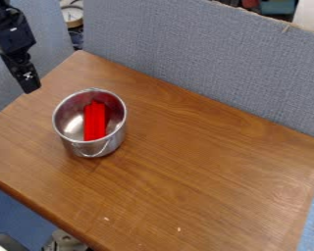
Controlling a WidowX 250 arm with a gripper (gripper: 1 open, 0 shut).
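A silver metal pot [107, 145] with a wire handle stands on the left part of the wooden table. A red, elongated object [95, 122] lies inside it. My black gripper [25, 80] is raised at the upper left edge of the view, open, to the upper left of the pot and apart from it.
Grey padded walls [206, 54] border the table at the back and left. The middle and right of the table are clear. A light blue strip [310, 216] lies at the right edge.
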